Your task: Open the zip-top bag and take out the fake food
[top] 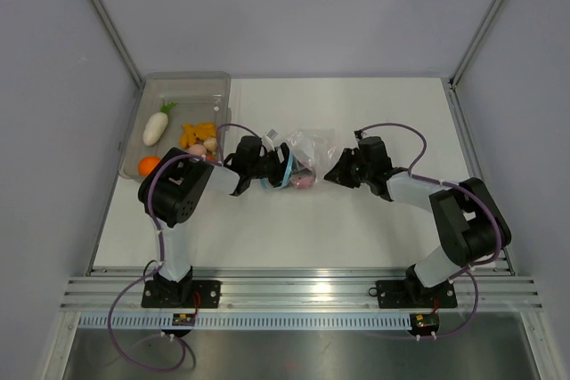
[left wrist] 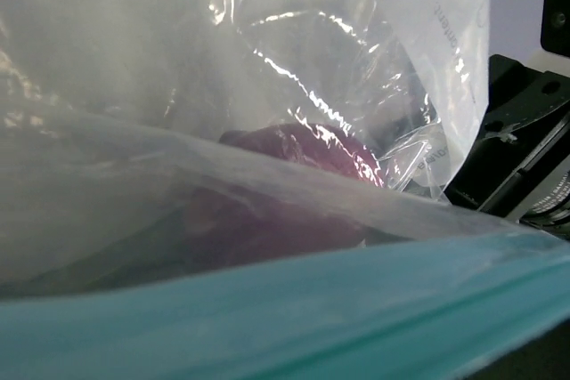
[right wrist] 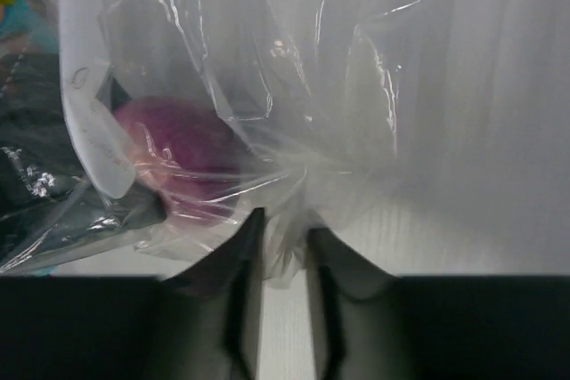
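Observation:
The clear zip top bag [top: 310,141] lies on the table with its blue zip strip [left wrist: 294,322] toward the left. A pink-purple food piece [right wrist: 183,157] shows through the plastic. My left gripper [top: 283,166] is at the blue-edged mouth; plastic and glare hide its fingertips, so whether it is open or shut is unclear. My right gripper is at the bag's right end, its blurred fingers [right wrist: 334,264] close together with a narrow gap. Bunched clear film runs into that gap. Whether the fingers press on it cannot be told.
A grey bin [top: 183,86] at the back left holds a white vegetable [top: 156,128], an orange [top: 149,165] and yellow pieces [top: 198,133]. My left arm reaches over its front corner. Bare table [top: 392,104] surrounds the bag at the back, right and front.

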